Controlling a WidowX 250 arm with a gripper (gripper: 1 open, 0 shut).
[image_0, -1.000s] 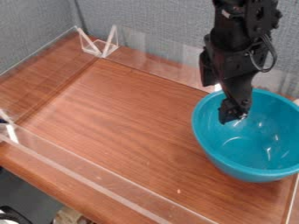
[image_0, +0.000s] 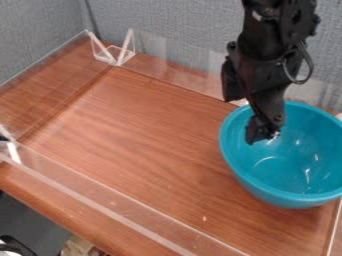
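My black gripper (image_0: 251, 105) hangs from the top right, its lower end over the back-left part of a large turquoise bowl (image_0: 287, 175) on the right of the wooden table. One dark finger reaches down inside the bowl's rim. I see nothing held; the far side of the fingers is hard to make out against the dark body. The bowl's visible inside looks empty, though the gripper hides part of it.
The wooden table (image_0: 127, 145) is clear across its middle and left. Transparent low walls run along its edges, with a white bracket (image_0: 112, 52) at the back left. Grey padded panels stand behind.
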